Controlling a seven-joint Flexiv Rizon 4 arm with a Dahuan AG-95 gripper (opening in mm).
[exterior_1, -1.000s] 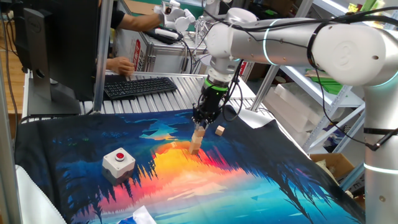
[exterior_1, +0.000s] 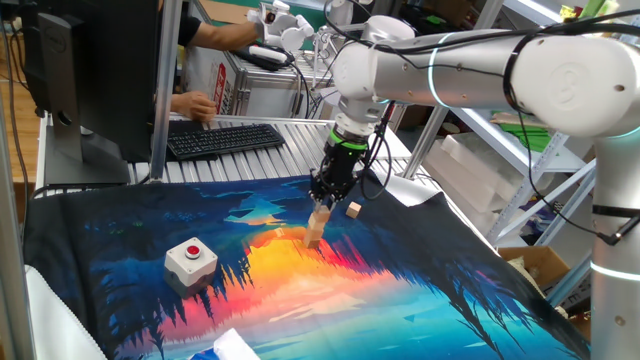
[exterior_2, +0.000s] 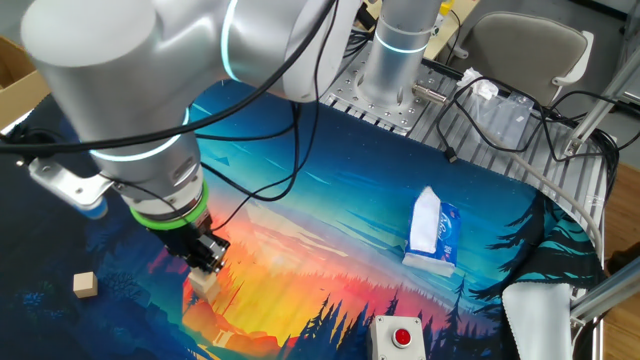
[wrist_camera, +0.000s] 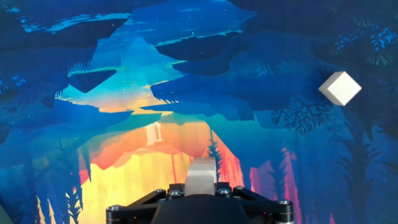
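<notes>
Two pale wooden blocks line up one over the other beneath my gripper (exterior_1: 319, 206) in exterior view 1: an upper block (exterior_1: 320, 214) at the fingertips and a lower block (exterior_1: 313, 238) on the mat. Whether the two touch fully is hard to tell. In the wrist view, the gripper has its fingers close against both sides of a block (wrist_camera: 201, 176), and appears shut on it. A third wooden block (wrist_camera: 340, 88) lies alone on the dark part of the mat, also visible as the single cube (exterior_2: 85, 285) in exterior view 2.
A grey box with a red button (exterior_1: 191, 265) stands on the printed mat (exterior_2: 330, 230). A blue and white tissue pack (exterior_2: 433, 235) lies on the mat nearer the arm's base. Behind the mat are a keyboard (exterior_1: 225, 142) and a person's hand (exterior_1: 193, 105).
The upper arm has shifted very slightly since about a second ago. Gripper and blocks look almost unchanged in place.
</notes>
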